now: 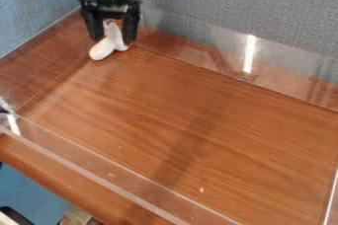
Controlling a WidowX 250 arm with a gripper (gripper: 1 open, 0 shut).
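My black gripper hangs in the back left corner of the wooden tray, low over a white plush-like object lying there. Its fingers stand open, one either side of the upper part of that object; whether they touch it cannot be made out, as the gripper is blurred and covers part of it.
The wooden floor of the tray is bare across the middle and right. Clear low walls edge it, with grey padded panels behind and at the left.
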